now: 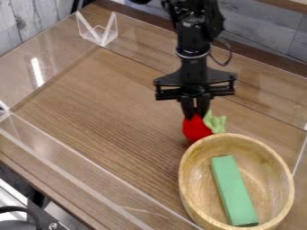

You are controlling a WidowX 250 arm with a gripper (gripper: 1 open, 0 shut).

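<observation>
The black gripper (192, 113) reaches down from the top centre to a red round object (196, 129) with green leafy parts (214, 120), just above the tan bowl (192, 189). The fingertips are at the red object; I cannot tell whether they are closed on it. A green block (232, 189) lies in the bowl.
The wooden table (84, 117) is mostly clear on the left. A clear plastic piece (100, 29) stands at the back left. A wall runs along the back edge.
</observation>
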